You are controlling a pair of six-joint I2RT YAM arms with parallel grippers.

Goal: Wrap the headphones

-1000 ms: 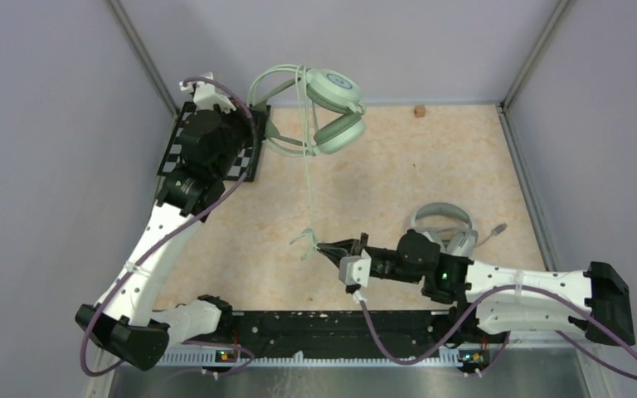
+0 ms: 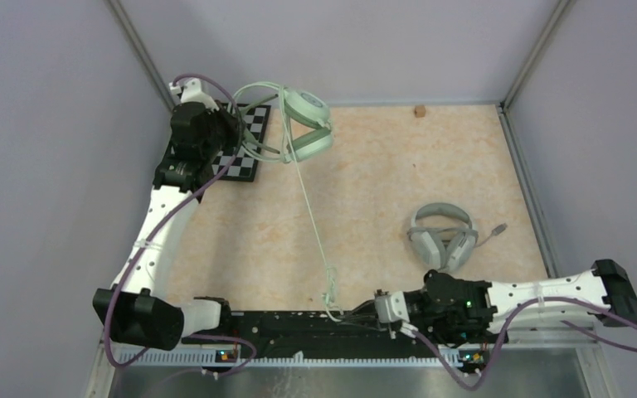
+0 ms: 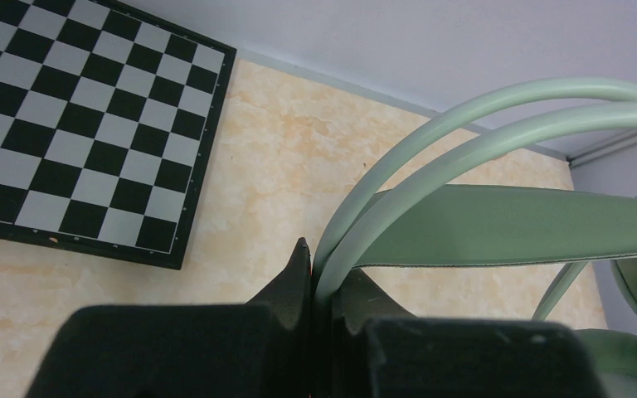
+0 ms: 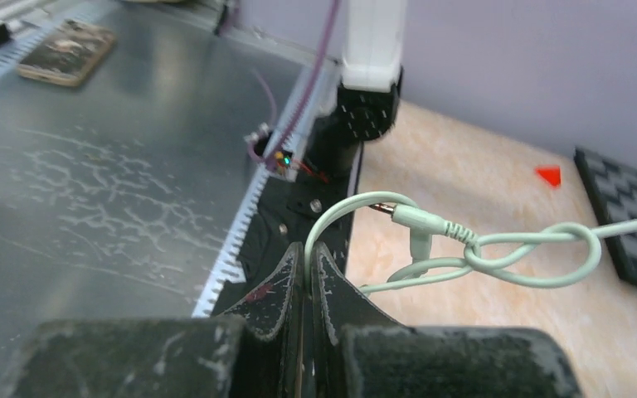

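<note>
The mint-green headphones [image 2: 307, 141] hang at the upper left, my left gripper [image 2: 236, 128] shut on their headband [image 3: 440, 166]; the ear cups face right. A thin mint cable [image 2: 307, 199] runs from them, stretched down to the front edge. There my right gripper [image 2: 348, 317] is shut on the cable, which rises from between its fingertips into a loose knot [image 4: 531, 253] beside the plug [image 4: 419, 220], as the right wrist view shows.
A second, grey pair of headphones [image 2: 435, 211] lies at the right near my right arm. A chessboard [image 3: 91, 124] lies under the left gripper. A small brown block [image 2: 420, 111] sits at the back; the table's middle is clear.
My right gripper has moved toward the front edge, drawing the cable's end with it and straightening it. The left gripper and headphones have shifted a little to the left.
</note>
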